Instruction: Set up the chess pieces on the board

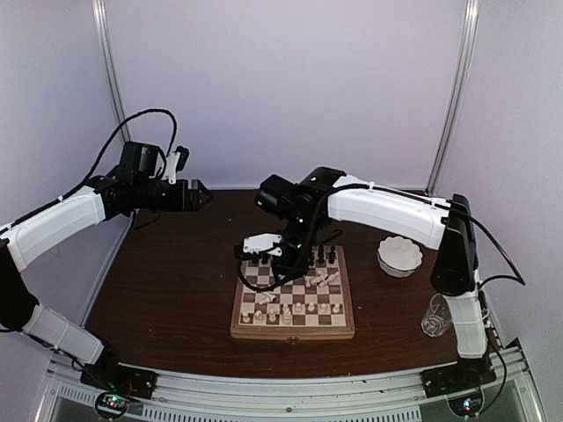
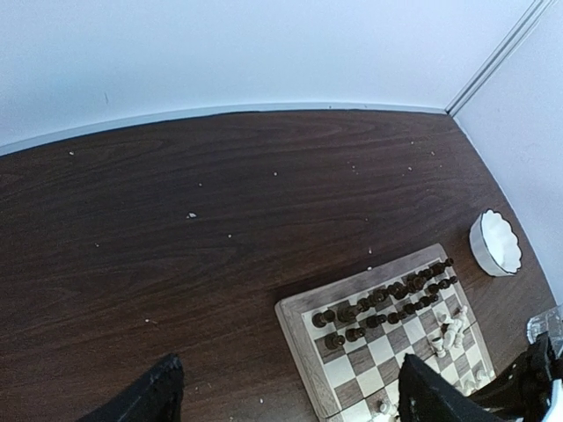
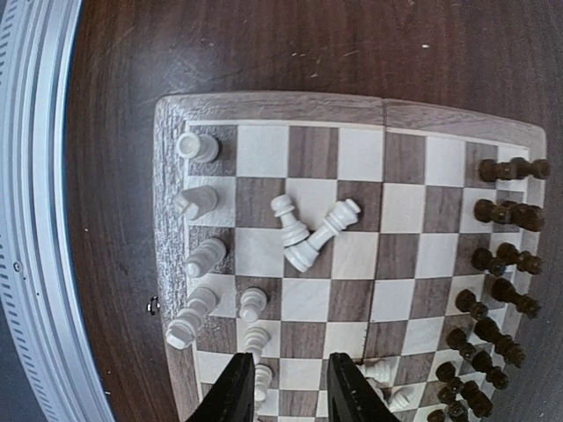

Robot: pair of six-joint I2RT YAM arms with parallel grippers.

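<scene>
The chessboard [image 1: 293, 332] lies on the table, partly hidden by the right arm in the top view. Dark pieces [image 2: 380, 296] stand in two rows along its far side. On the opposite side stand white pieces [image 3: 201, 202], with a few white pawns [image 3: 253, 304] in front. Two white pieces [image 3: 323, 236] lie touching on the middle squares, and two more [image 3: 376, 371] lie lower in the right wrist view. My right gripper is over the board, fingers apart, nothing held. My left gripper [image 1: 202, 195] hangs open and empty, left of the board.
A white bowl [image 1: 399, 256] is right of the board, and a clear glass [image 1: 436, 315] lies near the right arm's base. The table's left half [image 1: 167, 290] is bare. The right arm reaches across above the board.
</scene>
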